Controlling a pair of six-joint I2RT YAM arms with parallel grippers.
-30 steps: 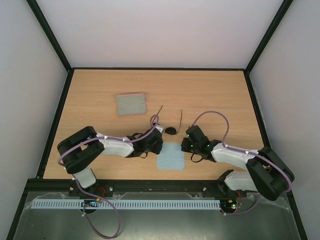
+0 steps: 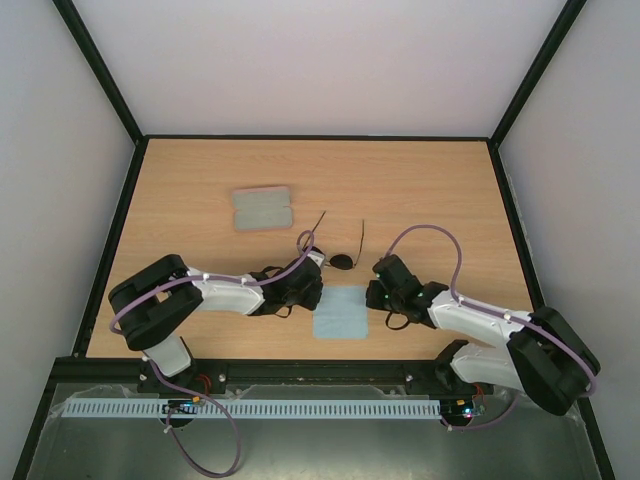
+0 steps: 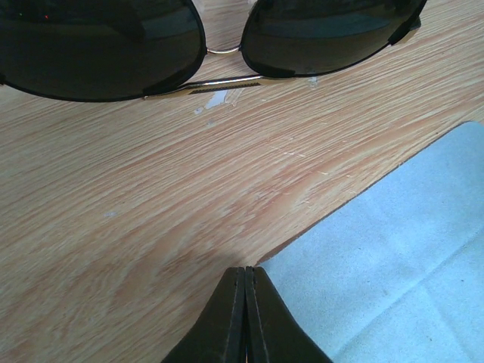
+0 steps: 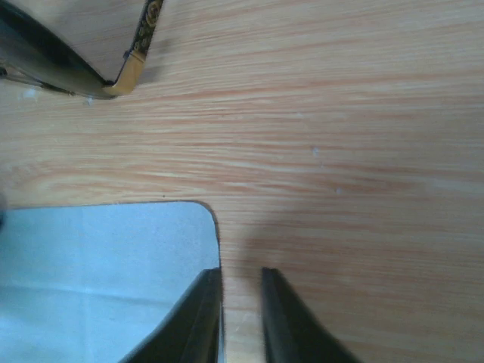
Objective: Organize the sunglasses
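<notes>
A light blue cloth lies flat on the table between the two arms. The dark sunglasses rest just behind it, temples unfolded and pointing away; in the left wrist view both lenses show. At the cloth's far left corner is my left gripper, its fingertips together and no cloth visible between them. My right gripper stands part open over the cloth's right edge, one finger on either side of that edge and its gap empty. Whether its tips touch the surface is unclear.
A grey, flat case sits farther back on the left. Bare wooden table spreads behind and to the right of the sunglasses. The left gripper's body hides part of the sunglasses' left side from above.
Both grippers have shifted slightly apart, the left one a little leftward and the right one a little rightward. The sunglasses and case have stayed in place.
</notes>
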